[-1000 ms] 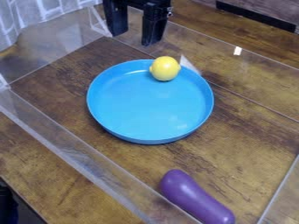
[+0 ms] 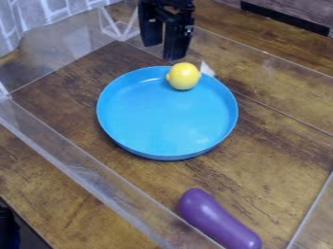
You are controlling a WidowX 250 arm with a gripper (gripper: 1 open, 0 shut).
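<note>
A blue round tray (image 2: 156,117) lies on the wooden surface, with a yellow lemon (image 2: 184,76) resting on it near its back right rim. The black gripper (image 2: 166,43) hangs over the back of the scene, just above and behind the lemon, its fingers apart and open with nothing between them. A purple eggplant-like object (image 2: 216,219) lies at the front right, apart from the tray.
Clear plastic walls border the wooden surface on the left and right. Bare wood lies left of the tray and to its right. A white patterned cloth sits beyond the top left corner.
The gripper has shifted to the right and down, closer to the lemon, and its fingers look nearer together in the view. The tray, lemon and purple object are unchanged.
</note>
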